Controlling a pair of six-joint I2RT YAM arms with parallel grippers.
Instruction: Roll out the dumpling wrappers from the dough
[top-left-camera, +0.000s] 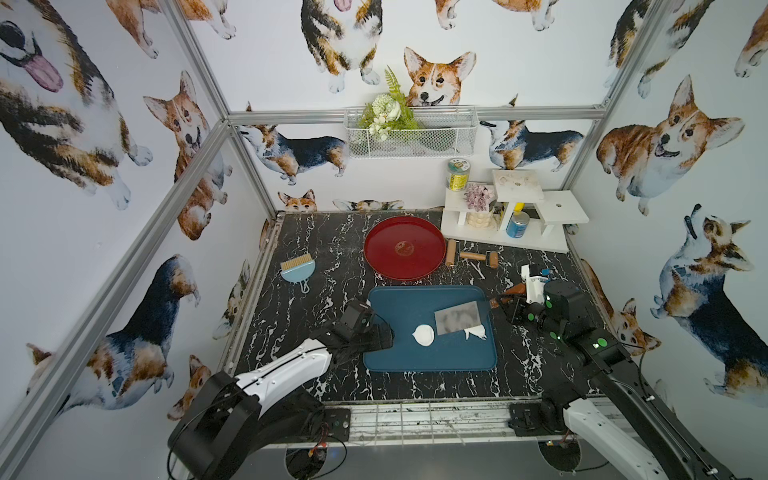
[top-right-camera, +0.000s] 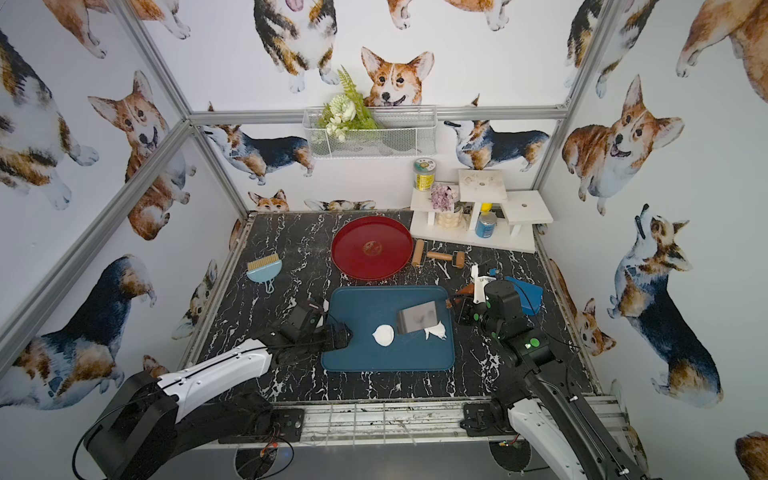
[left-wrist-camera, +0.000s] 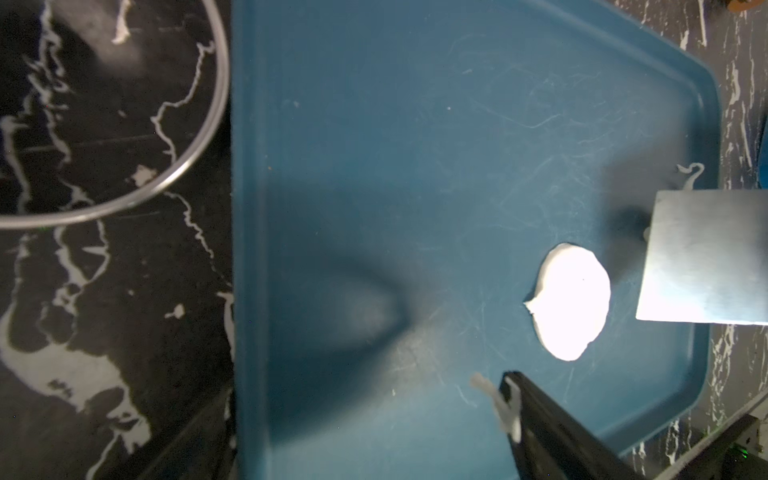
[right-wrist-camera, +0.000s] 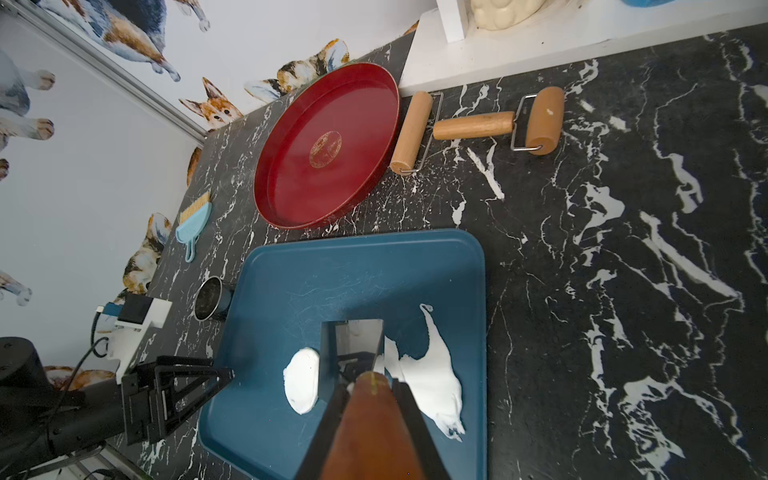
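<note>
A round, flattened white dough piece (top-left-camera: 424, 335) with a small point on its left lies on the blue tray (top-left-camera: 400, 300). A larger, ragged dough strip (right-wrist-camera: 432, 376) with a thin tail lies to its right, partly hidden by a flat metal blade (left-wrist-camera: 712, 256). The blade belongs to a cutter with a wooden handle (right-wrist-camera: 373, 432), on which my right gripper is shut. In the left wrist view the blade stands apart from the round dough. Over the tray's left side, my left gripper is open and empty, a white smear on one finger (left-wrist-camera: 512, 400).
Behind the tray are a red round pan (top-left-camera: 405, 248) and a wooden roller (top-left-camera: 473, 257). A metal cup (right-wrist-camera: 213, 298) stands at the tray's left edge, and a brush (top-left-camera: 297, 268) lies farther back. A white shelf (top-left-camera: 552, 209) fills the back right corner.
</note>
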